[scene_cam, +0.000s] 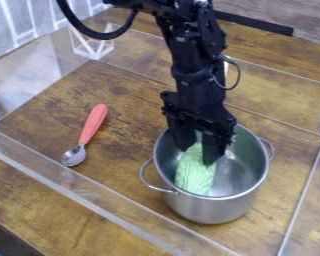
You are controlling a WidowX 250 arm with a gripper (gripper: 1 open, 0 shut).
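Note:
A steel pot (pixel 211 203) with side handles stands on the wooden table at the lower right. A pale green textured object (pixel 195 172) lies inside it, toward the left side. The black gripper (pixel 203 145) is lowered into the pot's top, over and around the green object's upper end. Whether its fingers are open or closed on that object I cannot make out.
A red-handled spoon (pixel 88 135) lies on the table to the left. Clear plastic edges (pixel 43 170) run along the left side. A clear, white-edged angular object stands on the wood (pixel 69 90) at the upper left.

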